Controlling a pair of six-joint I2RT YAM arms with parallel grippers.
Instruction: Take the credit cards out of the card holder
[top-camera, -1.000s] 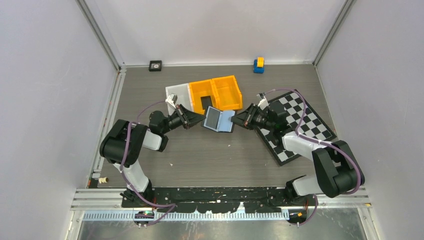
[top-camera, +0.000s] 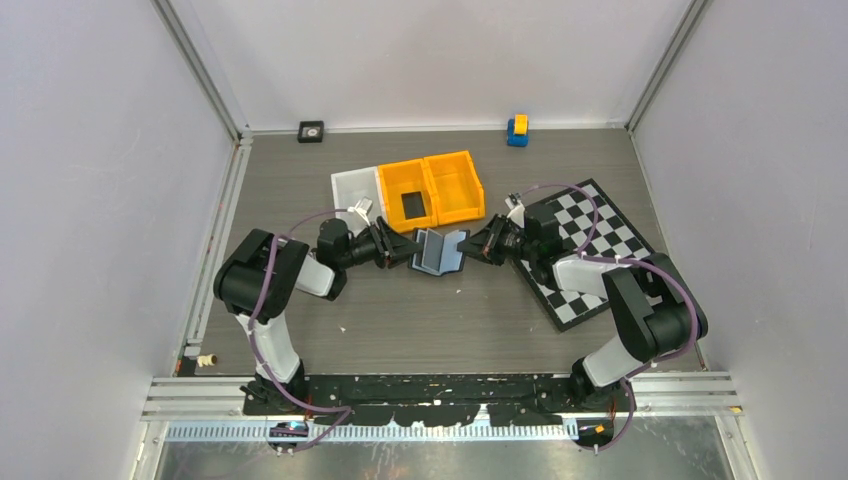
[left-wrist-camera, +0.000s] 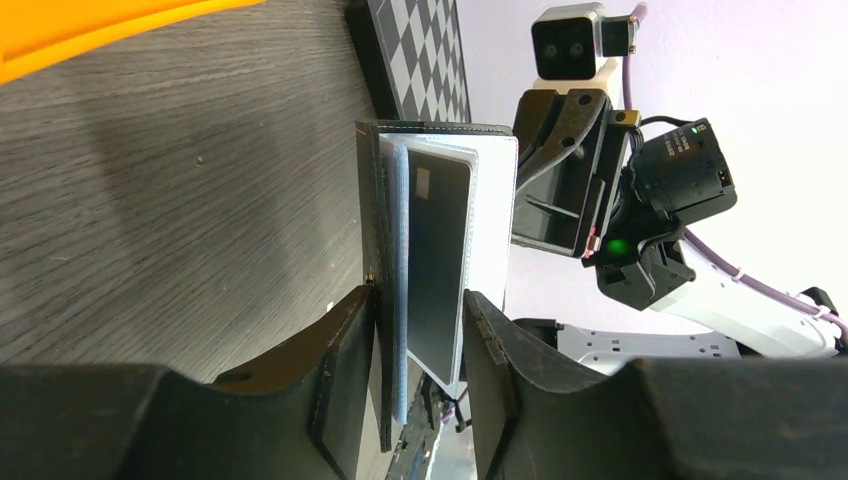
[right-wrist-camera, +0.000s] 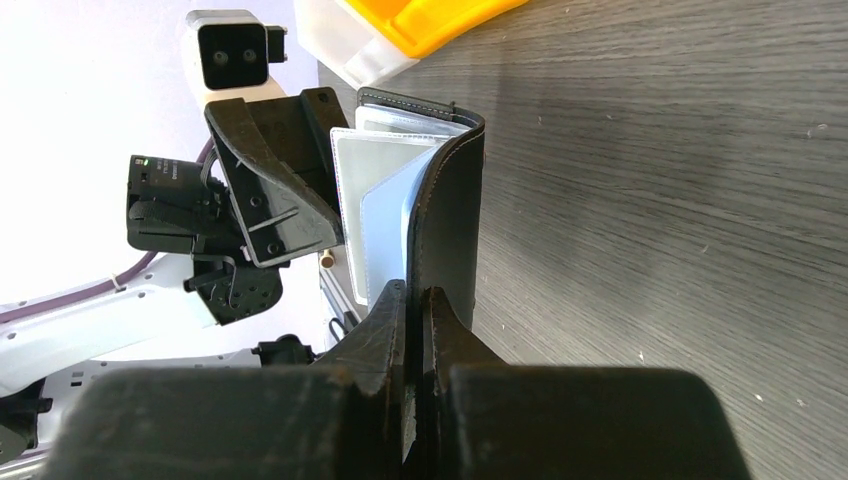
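Observation:
A black card holder (top-camera: 437, 250) with pale and blue sleeves is held upright by my right gripper in the middle. My right gripper is shut on the holder's black cover. In the left wrist view, my left gripper is part open, its fingertips either side of the holder's left end, around the cover edge and blue card sleeve (left-wrist-camera: 400, 250); whether they touch cannot be told. The right wrist view shows white sleeves (right-wrist-camera: 365, 160) fanned beside the folded cover.
Orange bins (top-camera: 455, 180) and a white bin (top-camera: 350, 185) stand behind the holder. A checkerboard (top-camera: 590, 300) lies right, under the right arm. A blue-and-yellow object (top-camera: 517, 130) and a small black box (top-camera: 310, 130) sit at the back. Front table space is clear.
My left gripper has moved right and slightly down in the top view. My right gripper has shifted slightly left, and the holder looks narrower, more folded.

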